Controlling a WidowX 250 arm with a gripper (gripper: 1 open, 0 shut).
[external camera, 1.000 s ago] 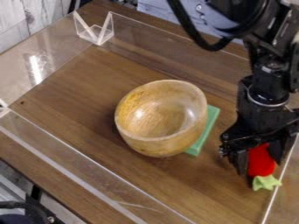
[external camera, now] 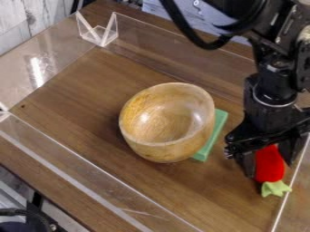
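Observation:
My black gripper (external camera: 256, 152) is low at the right of the camera view, its fingers open around a red object (external camera: 269, 167) with a pale green leafy end (external camera: 274, 188), which looks like a toy strawberry or similar item lying on the wooden surface. The fingers partly hide it, and I cannot tell whether they touch it. Left of the gripper, a tan wooden bowl (external camera: 168, 121) rests partly over a green flat piece (external camera: 211, 140).
The wooden table (external camera: 85, 113) is clear left of the bowl and in front of it. Clear plastic edging runs along the sides, and a small clear holder (external camera: 98, 29) stands at the back left.
The gripper has shifted slightly around the red object over the last second; the bowl and green piece have not moved.

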